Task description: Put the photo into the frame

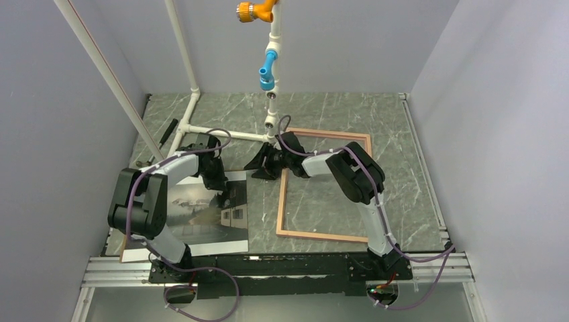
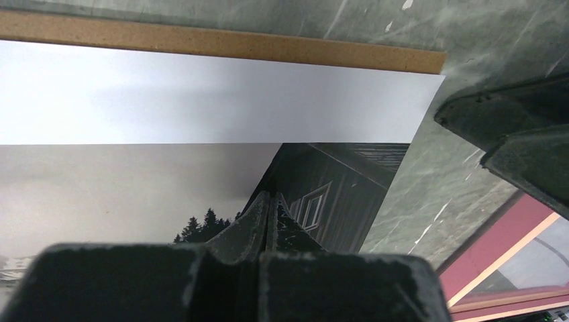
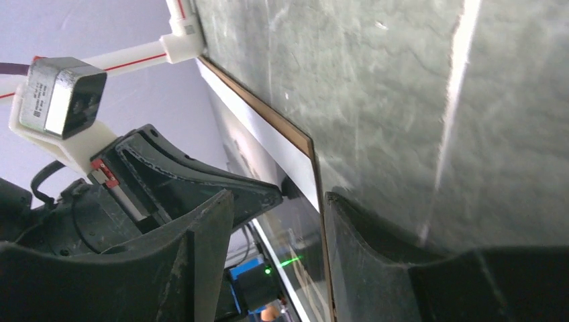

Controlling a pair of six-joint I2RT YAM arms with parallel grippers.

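Observation:
A black-and-white photo (image 1: 201,225) with white borders lies at the front left. In the left wrist view the photo (image 2: 201,100) rests on a thin brown board (image 2: 221,44). My left gripper is shut over the photo's dark house, nothing visible between its fingers; contact with the surface is unclear. To the right, the wooden frame (image 1: 322,235) lies flat, seemingly with clear glass inside. Between photo and frame, my right gripper (image 1: 251,171) is open, pointing left at the photo's right edge. Its fingers (image 3: 209,245) appear either side of the board's edge in the right wrist view.
White pipes (image 1: 225,133) with a post carrying blue and orange fittings stand behind the photo. A black-handled tool (image 1: 168,133) lies at back left. Bare grey tabletop (image 1: 402,174) extends right of the frame; my right arm reaches across the frame.

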